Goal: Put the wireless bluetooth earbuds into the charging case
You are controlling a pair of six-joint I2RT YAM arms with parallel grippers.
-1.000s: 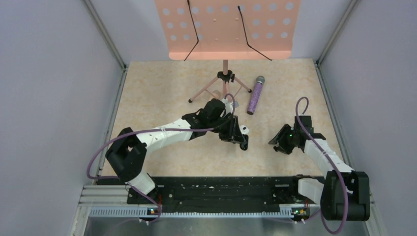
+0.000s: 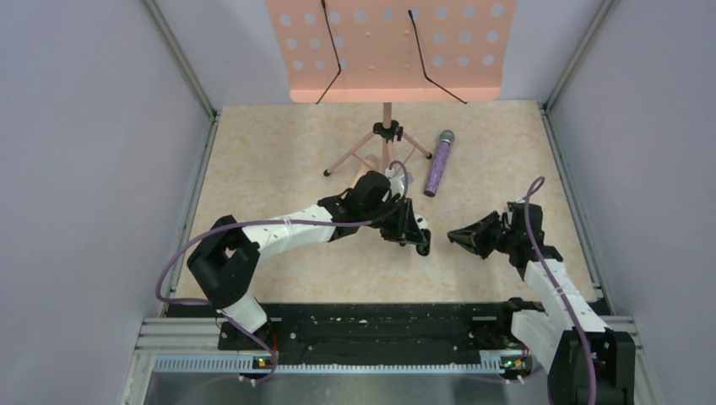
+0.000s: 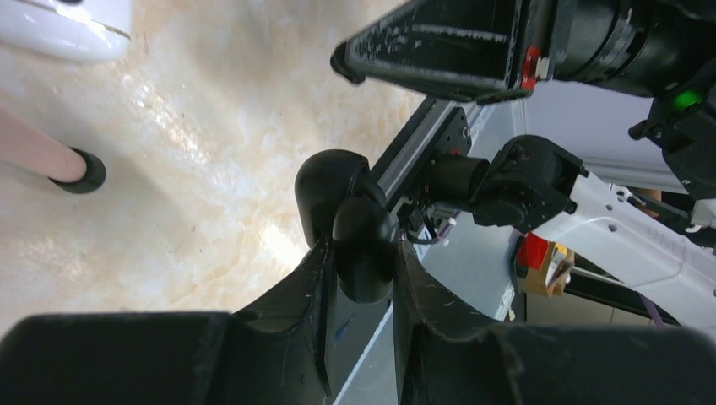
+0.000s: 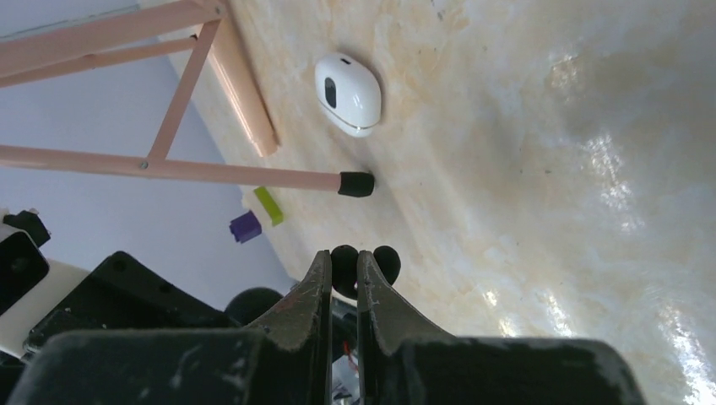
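My left gripper (image 2: 410, 234) is over the middle of the table, with a black rounded piece (image 3: 365, 249) at its fingertips; in the top view it has a white part behind it. Whether the fingers grip it firmly is unclear. My right gripper (image 2: 452, 238) is to its right, pointing toward it, its fingers (image 4: 317, 304) closed on a small black piece (image 4: 344, 270), likely an earbud by its size, partly hidden. A white oval case (image 4: 348, 94) lies on the table by the stand's leg.
A pink music stand (image 2: 363, 148) stands at the back. A purple microphone (image 2: 438, 169) lies to its right. The front of the table and its left part are mostly clear around the arms.
My right gripper has moved left and up in the top view, turning toward the left one. My left gripper has shifted slightly right and down.
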